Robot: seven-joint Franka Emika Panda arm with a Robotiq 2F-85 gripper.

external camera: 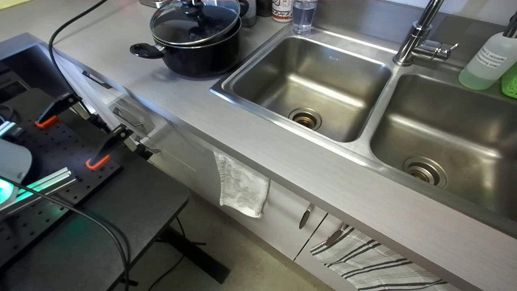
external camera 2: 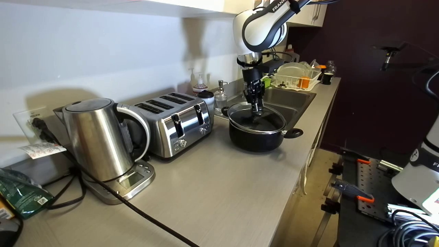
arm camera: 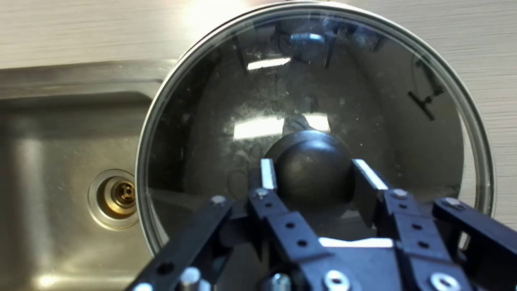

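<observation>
The black pot (external camera 2: 253,142) stands on the counter beside the sink, its side handles sticking out. Over its mouth is a glass lid (external camera 2: 272,118) with a metal rim, set off-centre; in exterior view 1 part of the pot's rim shows past the lid (external camera: 167,22). Whether the lid touches the rim all round cannot be told. My gripper (external camera 2: 257,110) points down at the lid's middle. In the wrist view, its fingers (arm camera: 267,174) stand either side of the round black knob (arm camera: 312,160), shut on it.
A toaster (external camera 2: 181,121) and a steel kettle (external camera 2: 96,142) stand along the wall. The double sink (external camera: 271,58) is empty, with a faucet (external camera: 419,36) behind it. Several bottles, among them a clear pump bottle, stand behind the pot. The counter in front of the toaster is free.
</observation>
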